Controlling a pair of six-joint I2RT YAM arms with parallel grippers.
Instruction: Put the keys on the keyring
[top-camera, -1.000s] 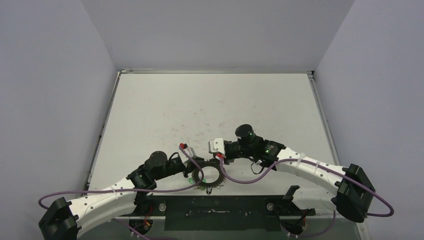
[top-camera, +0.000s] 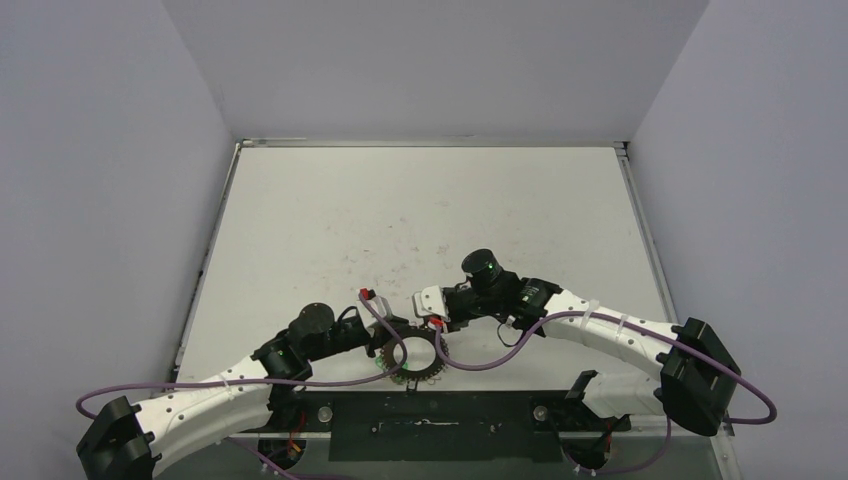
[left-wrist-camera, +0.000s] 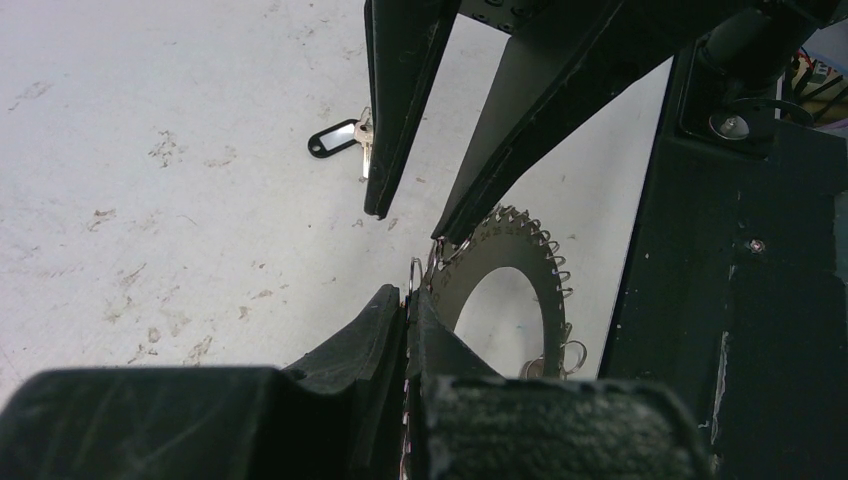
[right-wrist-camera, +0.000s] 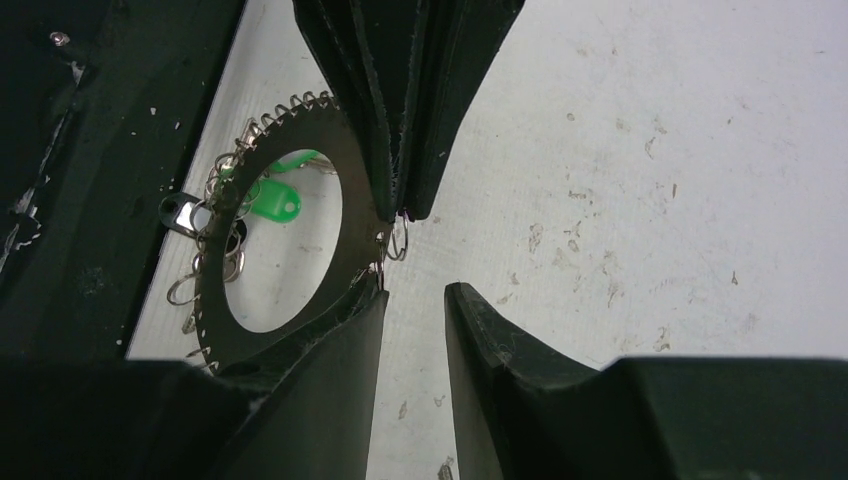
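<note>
The round dark keyring plate (top-camera: 440, 350) with small wire loops along its edge stands tilted between both grippers, seen large in the right wrist view (right-wrist-camera: 350, 230). My left gripper is shut at the plate's rim, a thin wire loop showing at its fingertips. My right gripper is part open, one finger against the rim by a loop. In the left wrist view, a key (left-wrist-camera: 365, 145) with a black tag (left-wrist-camera: 322, 141) lies on the table beyond. Green tags (right-wrist-camera: 276, 200) show through and beside the plate.
The dark front edge (top-camera: 420, 430) of the table lies just below the plate. The white table (top-camera: 420, 200) is clear toward the back.
Over the last second my right arm has shifted slightly left in the top view. The plate has moved little; the left arm looks still.
</note>
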